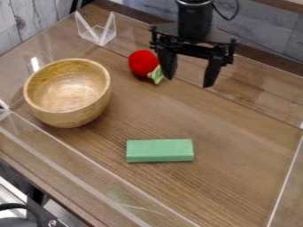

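Observation:
My black gripper (190,62) hangs over the back middle of the wooden table, its two fingers spread apart with nothing visible between them. Just left of it sit a red round object (143,62) and a small light-green piece at its lower right. A wooden bowl (66,89) stands at the left. A green rectangular block (160,150) lies in the front middle.
A clear V-shaped stand (98,27) is at the back left. The right and centre of the table (236,133) are bare. Dark cables show at the lower left corner.

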